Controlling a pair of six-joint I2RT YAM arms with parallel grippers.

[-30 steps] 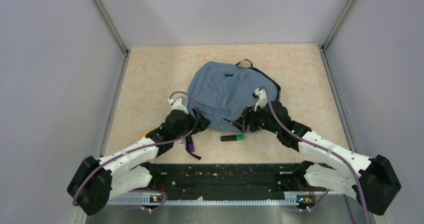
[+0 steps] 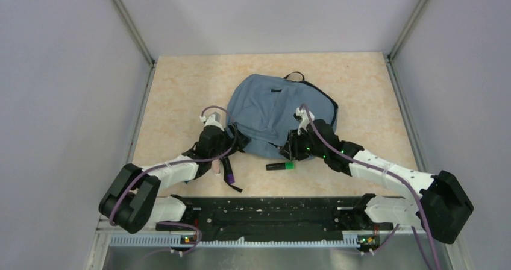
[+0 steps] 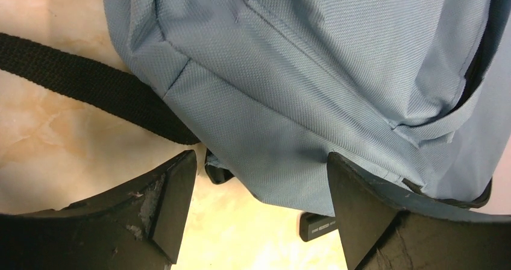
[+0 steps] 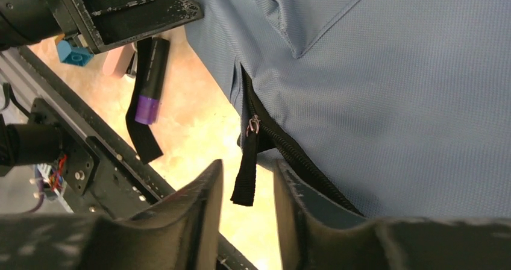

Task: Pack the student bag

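The blue-grey bag (image 2: 280, 110) lies flat, its black handle loop (image 2: 295, 74) at the far side. In the right wrist view, a black zipper pull (image 4: 246, 176) hangs from a slider at the bag's near edge, beside a dark zip opening (image 4: 289, 152). The pull appears between the parted fingertips of my right gripper, with gaps on both sides. My left gripper is wide open over the bag's near left corner; the fabric spans the view behind its fingers, and I cannot tell whether they touch it.
A green-ended marker (image 2: 280, 166) lies in front of the bag. Left of it are a purple-ended marker (image 4: 152, 80), a black strap (image 4: 140, 110), a pink eraser (image 4: 117, 60) and a blue piece (image 4: 73, 53), partly under my left arm. The table's right side is clear.
My right gripper has shifted slightly left toward the zipper pull. The left gripper moved a little over the bag's corner. The bag and markers look unmoved.
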